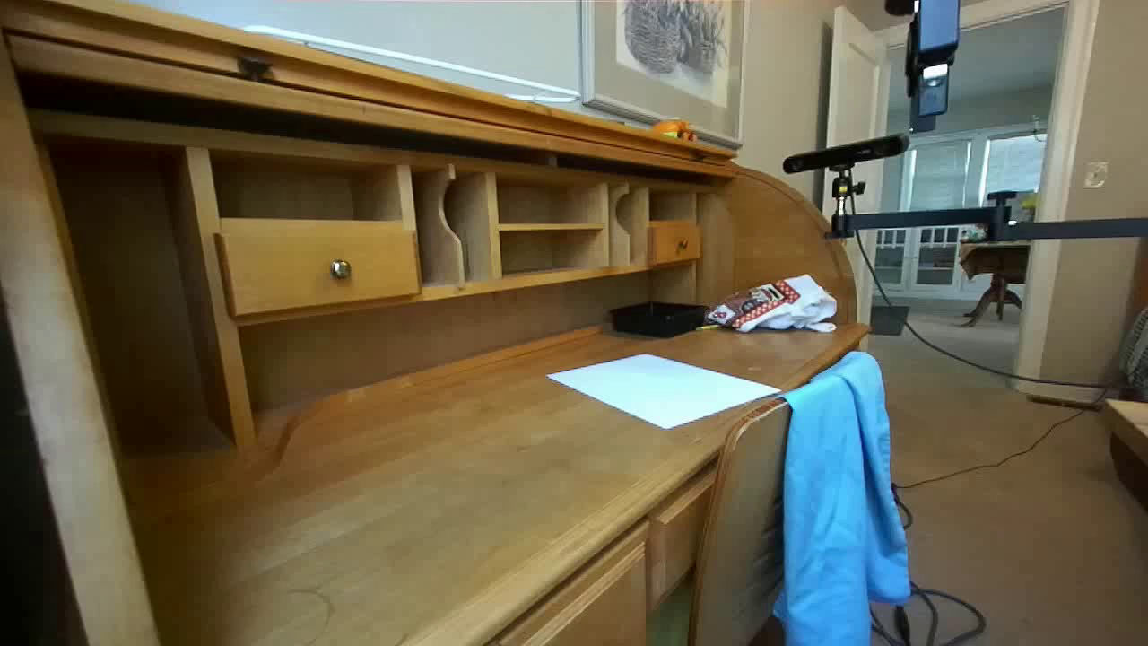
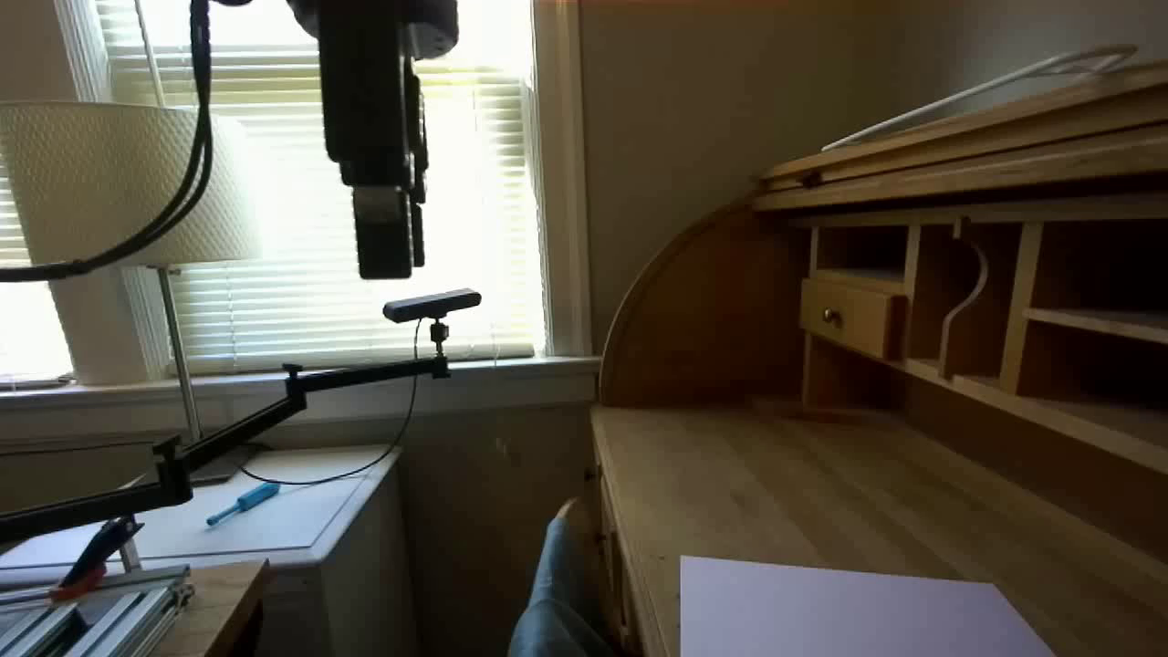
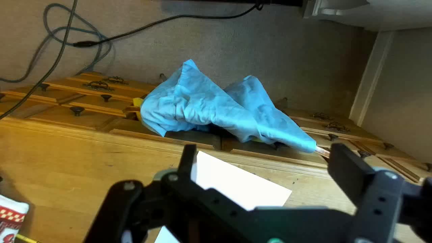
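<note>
My gripper is open, its two black fingers wide apart with nothing between them. In exterior view 1 the gripper (image 1: 929, 95) hangs high at the upper right, well above the desk. Exterior view 2 shows the gripper (image 2: 385, 235) pointing down in front of the window. A light blue cloth (image 1: 845, 474) drapes over the chair back at the desk's front edge; from above, the cloth (image 3: 210, 105) lies beyond the fingertips, far below. A white sheet of paper (image 1: 665, 388) rests flat on the desktop, partly hidden by my gripper in the wrist view.
The roll-top desk (image 1: 430, 495) has cubbies and small drawers along its back. A black tray (image 1: 656, 318) and a crumpled red-and-white bag (image 1: 780, 305) sit at its far end. A camera on an arm (image 1: 845, 156) stands beyond the desk. The desktop's near part is clear.
</note>
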